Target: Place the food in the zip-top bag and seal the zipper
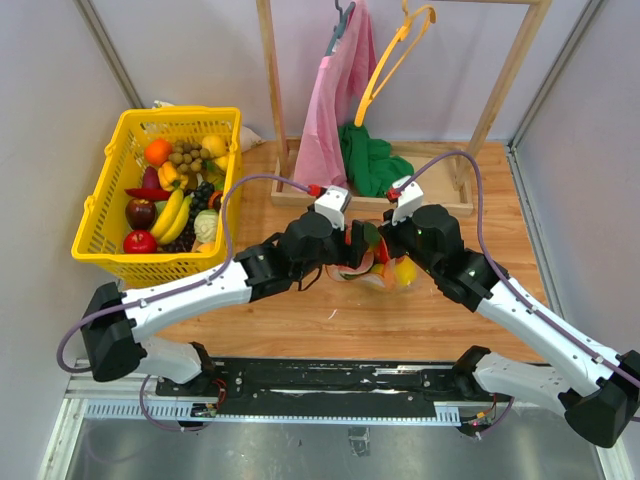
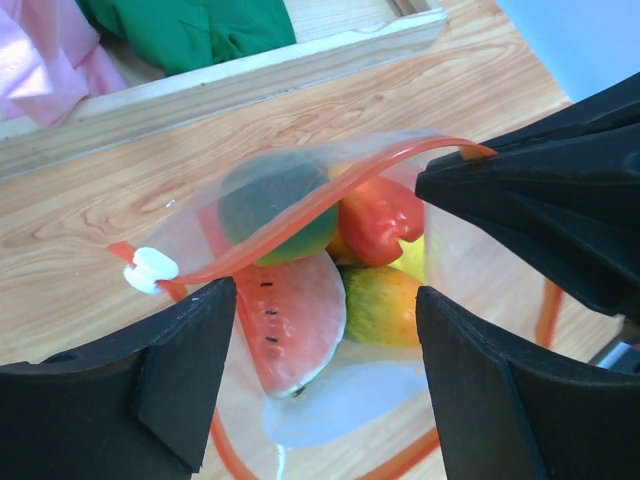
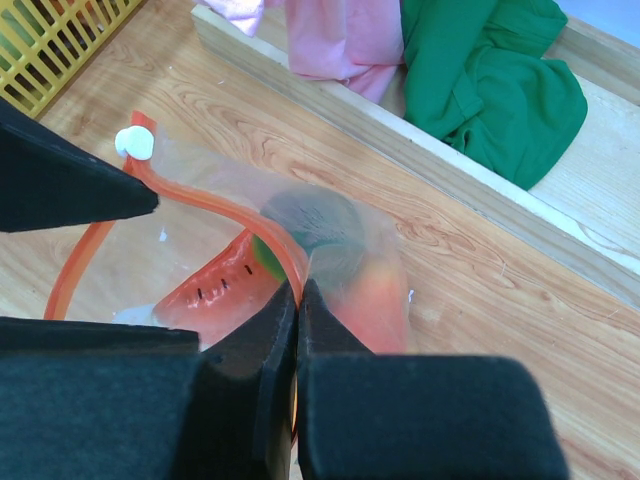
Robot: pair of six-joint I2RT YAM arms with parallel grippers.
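A clear zip bag with an orange zipper [image 2: 300, 215] and white slider [image 2: 152, 268] stands open on the wood, holding a watermelon slice [image 2: 290, 330], a green item [image 2: 275, 205], a red pepper [image 2: 380, 220] and yellow fruit [image 2: 380, 305]. My right gripper is shut on the bag's rim at its right end, the zipper running into its fingertips. My left gripper is part open above the bag's mouth, near the slider end, with nothing clearly held between its fingers.
A yellow basket of produce [image 1: 100, 220] stands at the left. Behind is a wooden rack [image 1: 430, 200] with pink cloth [image 1: 330, 120], green cloth [image 1: 370, 165] and a yellow hanger [image 1: 390, 70]. Bare table lies in front of the bag.
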